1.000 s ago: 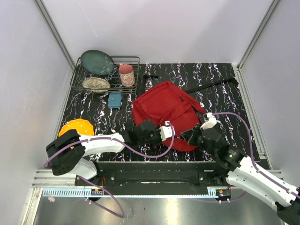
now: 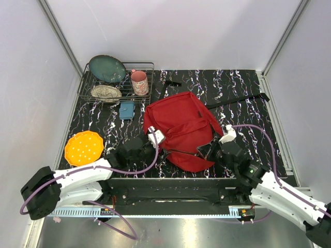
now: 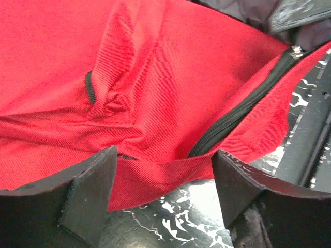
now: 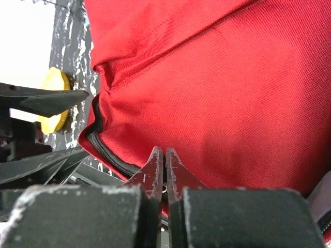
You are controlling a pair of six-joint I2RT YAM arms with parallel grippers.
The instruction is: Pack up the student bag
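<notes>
The red bag lies on the dark marbled table, its near-edge zipper showing as a dark slanted line. At that zipper's left end, my left gripper stands open, with the left wrist view showing its fingers spread on either side of the red cloth's near edge. My right gripper is shut at the zipper's other end. A thin dark tab rises from the metal zipper slider to its fingertips. The fingers hide most of that tab in the right wrist view.
A wire rack at the back left carries a green plate, a patterned dish and a pink cup. Below it lies a blue item. A yellow dotted plate sits left; black straps stretch behind the bag.
My left gripper has moved left along the bag's near edge, away from the right one. The right gripper has shifted only slightly, and the bag's lower part has moved a little.
</notes>
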